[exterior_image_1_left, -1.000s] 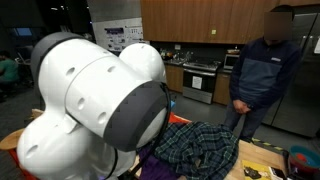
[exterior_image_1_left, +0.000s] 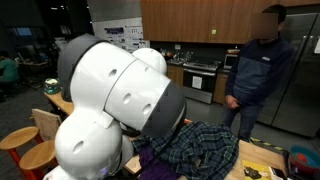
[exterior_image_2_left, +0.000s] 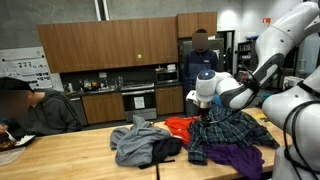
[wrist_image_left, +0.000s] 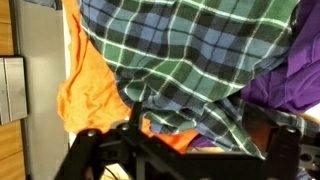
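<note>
In the wrist view my gripper stands open over a dark green and navy plaid cloth (wrist_image_left: 190, 60), its fingers spread wide at the bottom of the picture. Nothing shows held between them. Whether the fingertips touch the fabric I cannot tell. Purple cloth (wrist_image_left: 290, 78) lies on the right of the plaid, and orange-red cloth (wrist_image_left: 90, 85) on the left. From the second exterior view, the plaid cloth (exterior_image_2_left: 228, 130) spreads across the table below the arm, with the purple cloth (exterior_image_2_left: 235, 157) in front of it. The arm hides the gripper in the first exterior view.
A grey cloth (exterior_image_2_left: 138, 140) and a black cloth (exterior_image_2_left: 165, 149) lie left of the plaid. Bare wooden table (exterior_image_2_left: 65, 152) extends farther left. A person (exterior_image_1_left: 257, 70) stands behind the table, close to the cloths. Small items, including a yellow one, sit at the right.
Compared with one second ago, the arm in the first exterior view has shifted, uncovering the stools and more of the purple cloth. The plaid cloth looks unchanged. The standing person leans slightly differently.
</note>
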